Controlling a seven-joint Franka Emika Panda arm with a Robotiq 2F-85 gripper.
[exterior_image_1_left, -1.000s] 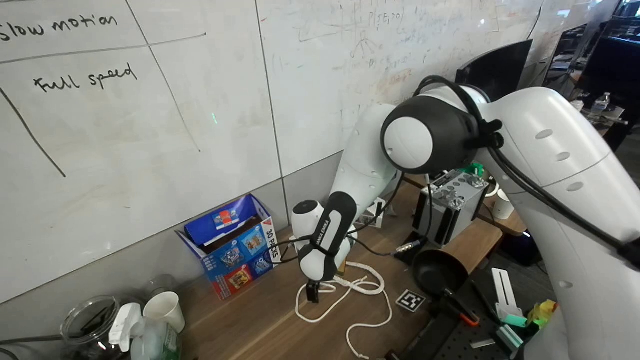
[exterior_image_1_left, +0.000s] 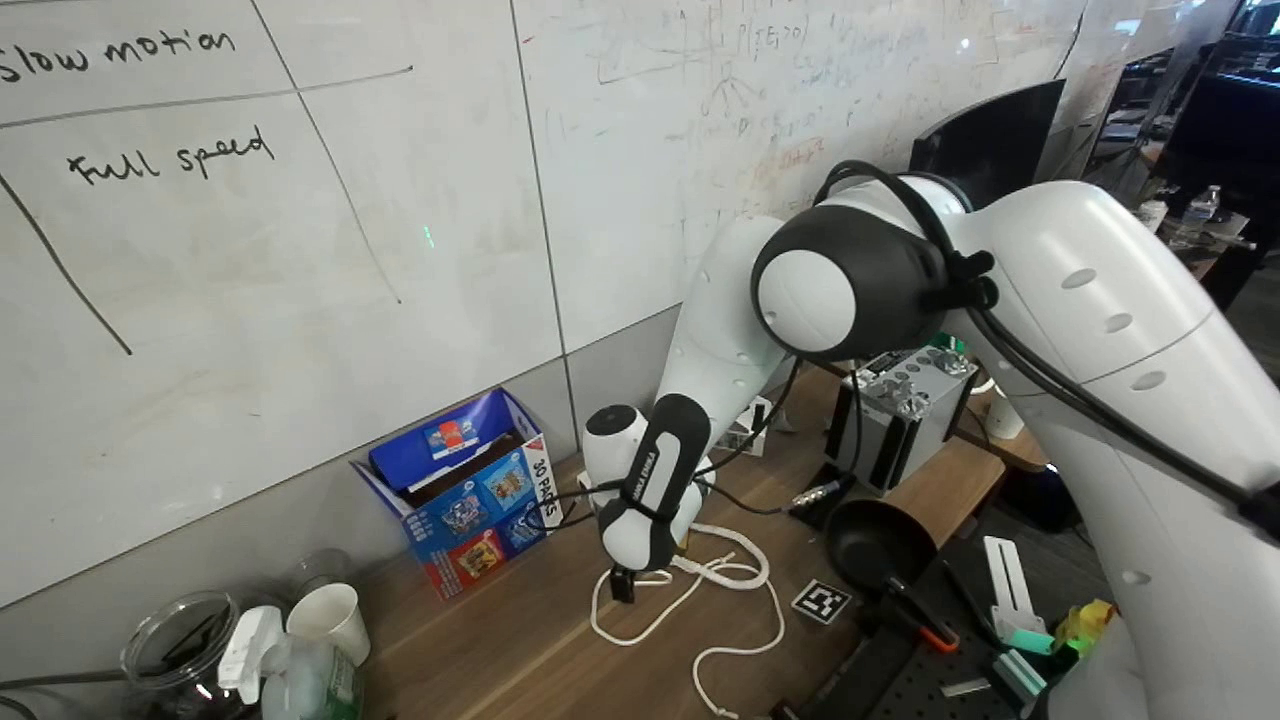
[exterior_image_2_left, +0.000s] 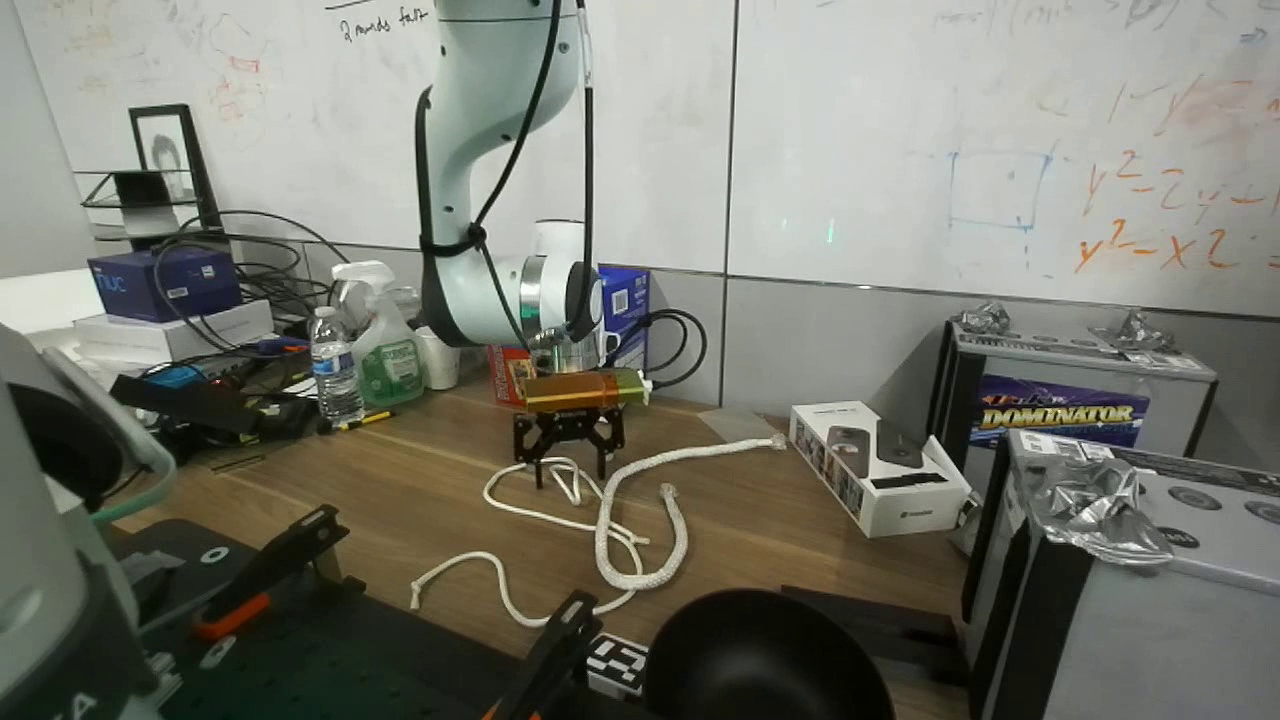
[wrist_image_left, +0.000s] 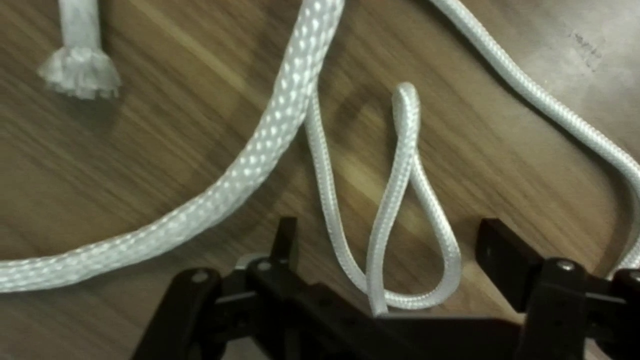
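Two white ropes lie on the wooden table: a thick braided rope (exterior_image_2_left: 609, 536) and a thinner cord (exterior_image_2_left: 494, 559) in loose curves. In the wrist view a narrow twisted loop of the thin cord (wrist_image_left: 389, 207) lies between the spread fingers of my gripper, with its lower end hidden by the gripper body. The thick rope (wrist_image_left: 243, 174) curves past on the left, its frayed end (wrist_image_left: 81, 72) at the top left. My gripper (exterior_image_2_left: 569, 478) is open, pointing down over the cord, and holds nothing. In exterior view 1 the arm hides most of it.
Behind the gripper stands a blue and red snack box (exterior_image_1_left: 474, 504) against the whiteboard. A white box (exterior_image_2_left: 882, 468) sits to the right, a black pan (exterior_image_2_left: 768, 666) at the front. A spray bottle (exterior_image_2_left: 386, 348) and a water bottle (exterior_image_2_left: 335, 366) stand on the left.
The arm has shifted slightly, its elbow a little lower and further left. The ropes look the same in exterior view 1.
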